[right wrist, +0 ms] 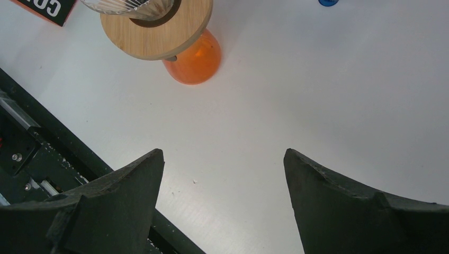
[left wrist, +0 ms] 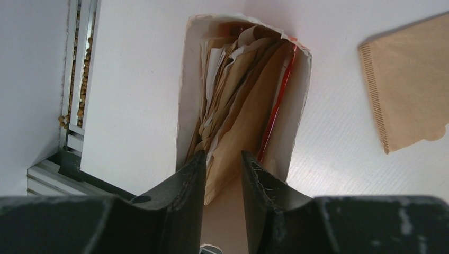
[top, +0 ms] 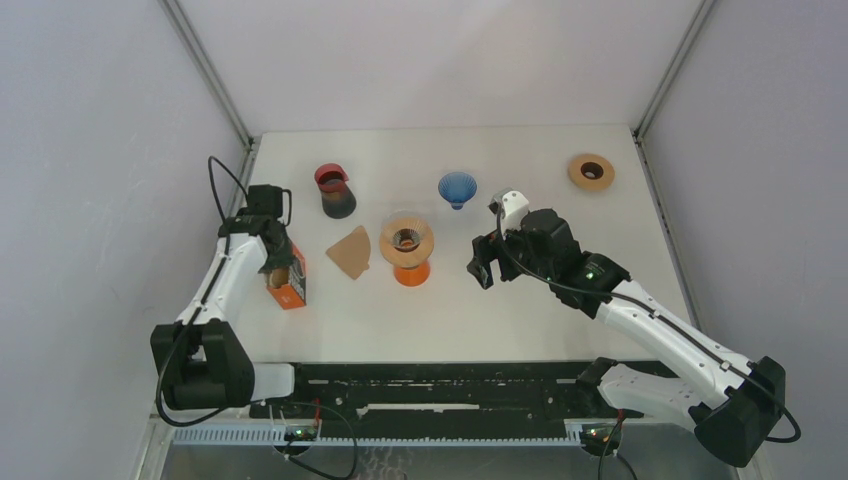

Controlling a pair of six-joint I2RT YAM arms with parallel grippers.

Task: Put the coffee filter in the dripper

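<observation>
An orange box (top: 288, 296) stands at the left of the table, its top open. Packed inside it are several brown paper filters (left wrist: 249, 106). My left gripper is open at the box mouth, its fingertips a short gap apart over the filters, gripping none of them. One loose brown filter (top: 350, 252) lies flat on the table right of the box. Beyond it, a clear ribbed dripper (top: 406, 239) sits in a wooden ring (right wrist: 159, 42) above an orange base (right wrist: 196, 61); no paper shows in it. My right gripper hangs open and empty over bare table.
At the back stand a red-and-dark jug (top: 336, 192) and a blue dripper (top: 457, 187). A spare wooden ring (top: 591, 172) lies at the back right. The front middle and right of the table are clear.
</observation>
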